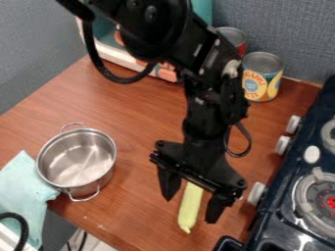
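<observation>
My black gripper [194, 191] points down at the middle right of the wooden counter, its fingers spread apart over a pale yellow, long object [187, 210], perhaps a leek or corn, which lies on the counter beneath it. Part of that object is hidden by the gripper, and nothing shows lifted between the fingers.
A steel pot [76, 152] sits at left beside a light blue cloth [26, 186]. A stove [308, 186] fills the right edge. Cans [261, 78] and a rack stand at the back. The middle-left counter [98, 108] is clear.
</observation>
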